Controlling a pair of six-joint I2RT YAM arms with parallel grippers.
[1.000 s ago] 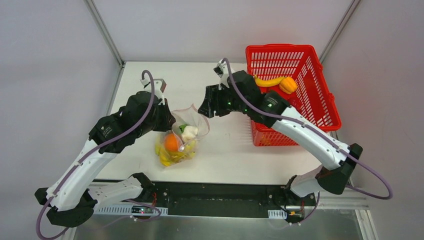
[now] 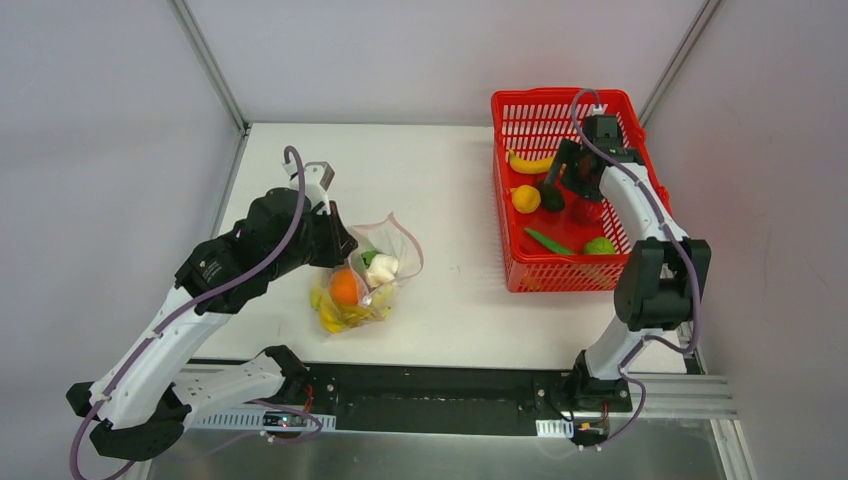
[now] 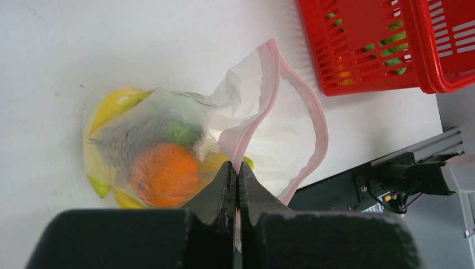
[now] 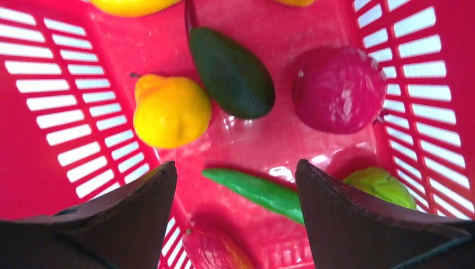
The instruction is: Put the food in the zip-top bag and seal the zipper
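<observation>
A clear zip top bag with a pink-edged mouth lies on the table, its mouth gaping. An orange, a white item with green and yellow food show inside it. My left gripper is shut on the bag's pink rim. Over the red basket, my right gripper stands open with nothing between its fingers. Below it in the right wrist view lie a green pepper, a yellow pear, a dark avocado and a magenta round item.
The basket also holds a light green item, a red-yellow fruit and a banana. Its slatted walls rise around my right gripper. Bare white table lies between bag and basket.
My right arm has swung from beside the bag's mouth rightward to over the basket. The left arm and the bag have stayed almost still.
</observation>
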